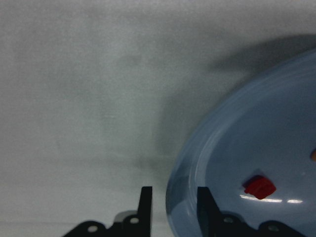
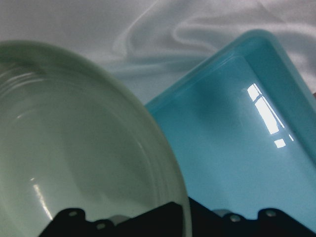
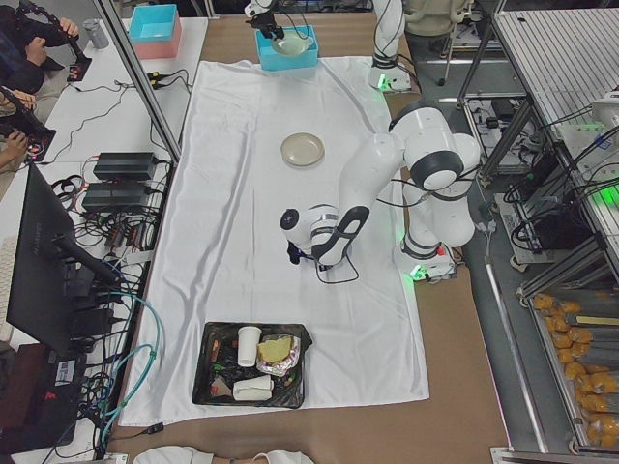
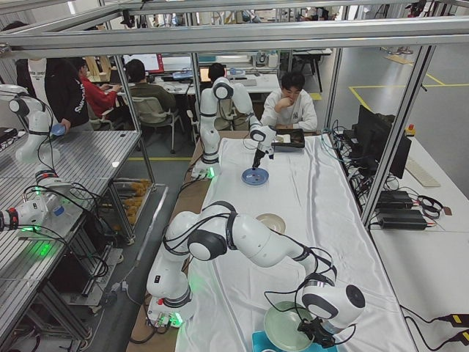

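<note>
In the left wrist view a blue plate (image 1: 232, 163) holds a red piece (image 1: 259, 187); my left gripper is open, its fingertips either side of the plate's near rim. In the camera right view that plate (image 4: 256, 177) lies under the gripper (image 4: 258, 158). My right gripper is shut on the rim of a pale green plate (image 2: 79, 138), which is over a turquoise bin (image 2: 232, 143) at the table's end.
A beige plate (image 3: 302, 149) lies mid-table. A black tray (image 3: 222, 387) with cups and food stands at one end. The white cloth between is mostly clear.
</note>
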